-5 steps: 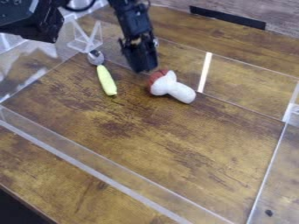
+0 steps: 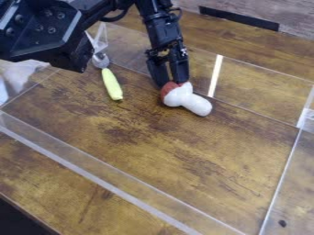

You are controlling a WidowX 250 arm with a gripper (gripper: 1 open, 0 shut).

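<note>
My black gripper (image 2: 170, 72) reaches down from the top over a white mushroom-like toy with a red part (image 2: 185, 98) lying on the wooden surface. The fingertips sit just above and behind the red end, open as far as shows; whether they touch it is unclear. A pale yellow-green elongated object (image 2: 112, 84) lies to the left, clear of the gripper.
Clear plastic walls border the wooden work area (image 2: 147, 156). A thin white strip (image 2: 215, 76) lies right of the toy. A pale crumpled item (image 2: 15, 78) is at the far left. The front and middle are clear.
The gripper has come down and forward toward the viewer, closer to the toy's red end. The toy has shifted a little to the right and toward the viewer; the yellow-green object looks unchanged.
</note>
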